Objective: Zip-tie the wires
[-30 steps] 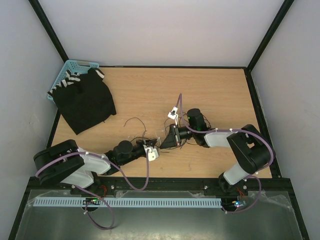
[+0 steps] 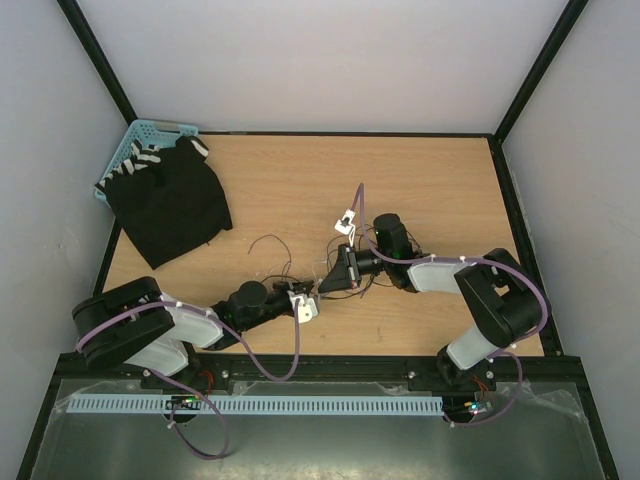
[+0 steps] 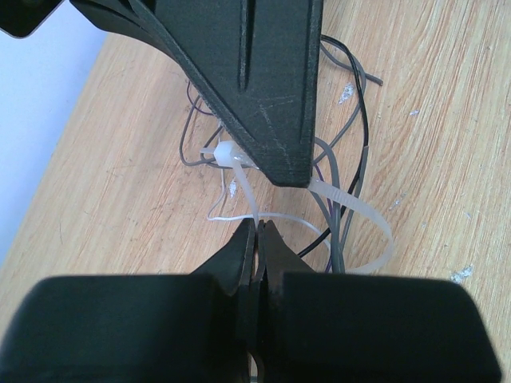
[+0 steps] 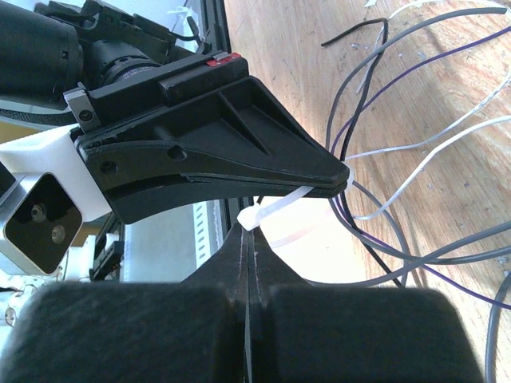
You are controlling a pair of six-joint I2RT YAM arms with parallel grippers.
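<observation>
A white zip tie (image 3: 363, 211) loops round a bundle of black, grey, purple and white wires (image 3: 335, 239). My left gripper is shut, with the thin strap of the tie at its fingertips. My right gripper is also shut, its tips at the tie's white head (image 4: 249, 217); whether it grips the head is unclear. The two grippers (image 2: 310, 290) meet over the wires at the front centre of the table, the right one's body overhanging the left one's tips in the left wrist view.
A black cloth (image 2: 170, 205) lies over a light blue basket (image 2: 150, 132) at the back left. The back middle and right of the wooden table (image 2: 340, 170) are clear. Walls surround the table.
Both arms have shifted very slightly in the top view; the grippers remain together over the wires.
</observation>
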